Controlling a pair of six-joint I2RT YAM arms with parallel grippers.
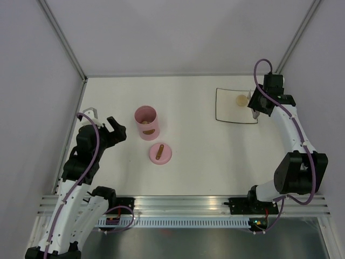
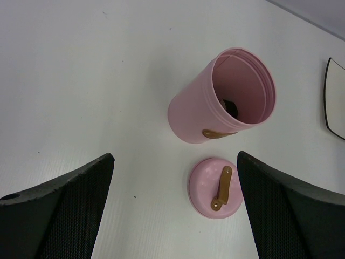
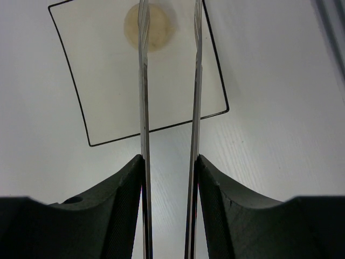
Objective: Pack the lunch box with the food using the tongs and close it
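Observation:
A pink cup (image 1: 145, 129) with small items inside stands left of centre, also in the left wrist view (image 2: 187, 113). Below it lies a pink lid (image 1: 165, 152) with a brown handle. On the right, a white black-edged mat (image 1: 229, 110) holds a pale round disc (image 3: 132, 27). Over that mat is my right gripper, its short black fingers apart, partly open, long thin tongs held between them. My left gripper (image 1: 116, 129) hangs at the left, open and empty, left of the cup.
Bare white table (image 1: 194, 167) spans the middle and front. Walls and metal rails edge it at the back and sides.

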